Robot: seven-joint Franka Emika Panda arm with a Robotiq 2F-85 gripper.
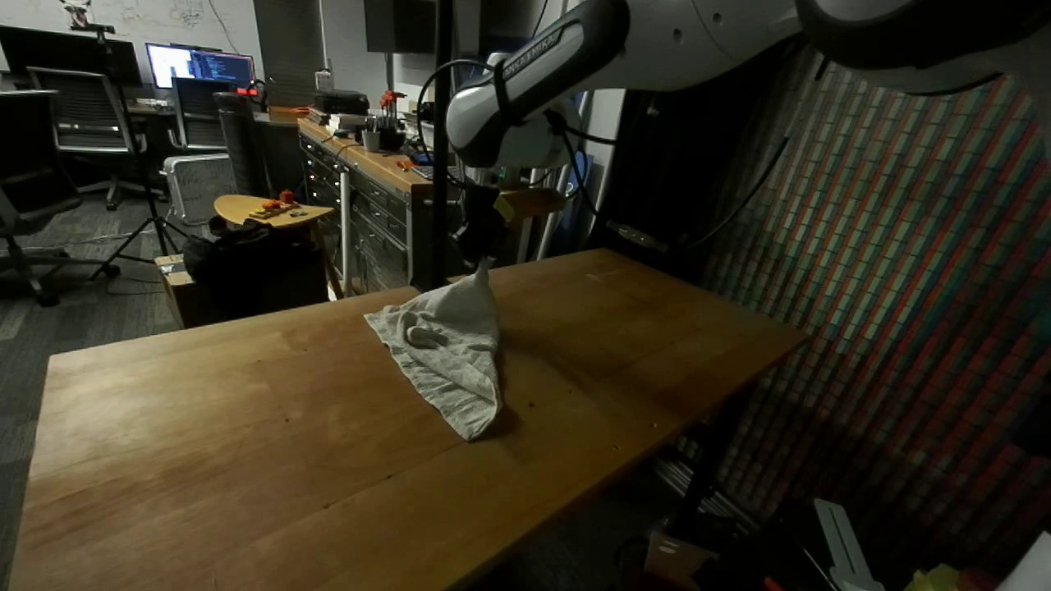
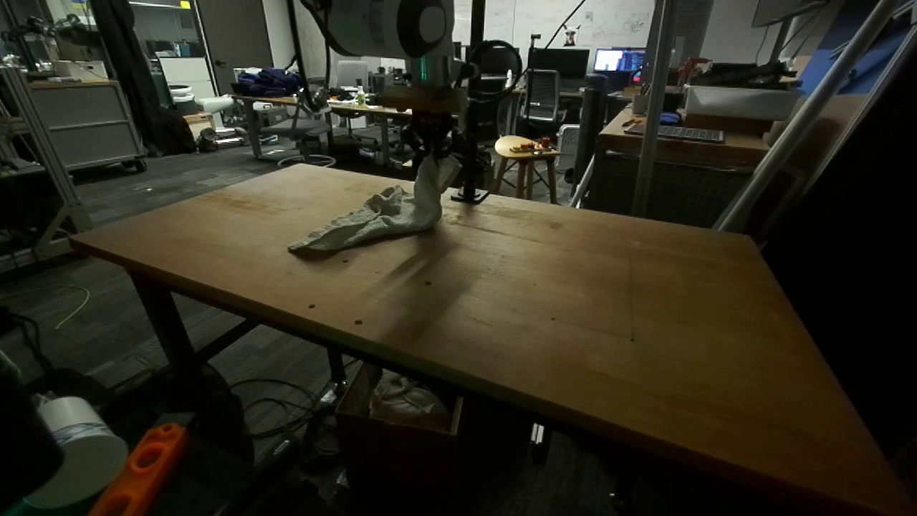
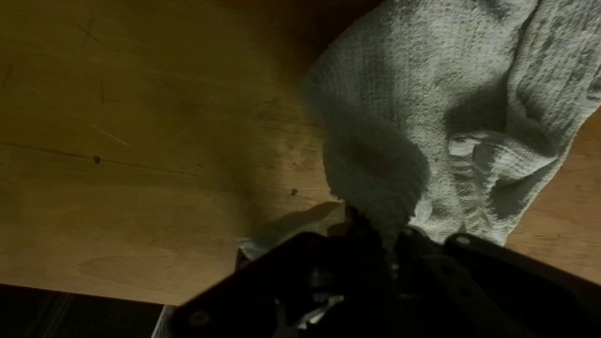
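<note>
A pale grey cloth (image 1: 448, 340) lies crumpled on the wooden table, one end lifted up to my gripper (image 1: 479, 262). From the other side, the raised part of the cloth (image 2: 427, 190) rises steeply to the gripper (image 2: 435, 155), while the rest trails along the table to the left. In the wrist view, the cloth (image 3: 439, 73) runs down between the dark fingers of my gripper, which is shut on it. A small fold stands up on the lying part. The fingertips themselves are mostly hidden by cloth and shadow.
The wooden table (image 1: 246, 443) is otherwise bare, with wide free room at the front and right. A black post (image 2: 471, 112) stands at the table's far edge, close beside the gripper. Below the near edge sits a box (image 2: 400, 438) on the floor.
</note>
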